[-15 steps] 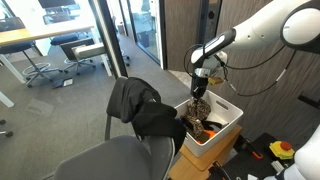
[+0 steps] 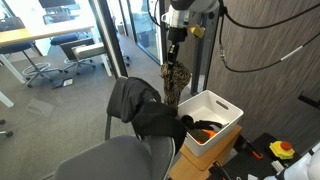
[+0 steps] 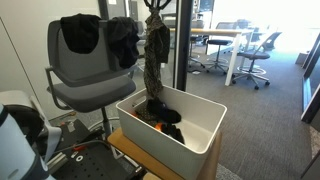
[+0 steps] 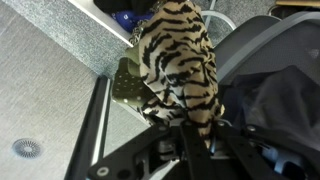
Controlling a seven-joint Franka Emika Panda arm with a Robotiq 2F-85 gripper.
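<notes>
A patterned cloth [image 2: 177, 82], brown with dark stripes, hangs down from my gripper [image 2: 172, 50], which is shut on its upper end. In the wrist view the cloth [image 4: 180, 60] stretches away from between the fingers, and the gripper is partly covered by it. Seen from the second exterior view, the cloth [image 3: 157, 55] reaches down to the left part of a white bin [image 3: 203, 112]. Whether its lower end is clear of the other items there cannot be told.
Dark clothes [image 3: 165, 111] and something orange lie in the bin, which stands on a wooden surface [image 3: 140, 138]. Beside it is a grey chair [image 2: 115, 160] with black garments [image 2: 142, 105] over its back. The bin's right part is empty.
The gripper has risen from over the bin and moved left towards the chair. The cloth has come up with it and now hangs long beneath it.
</notes>
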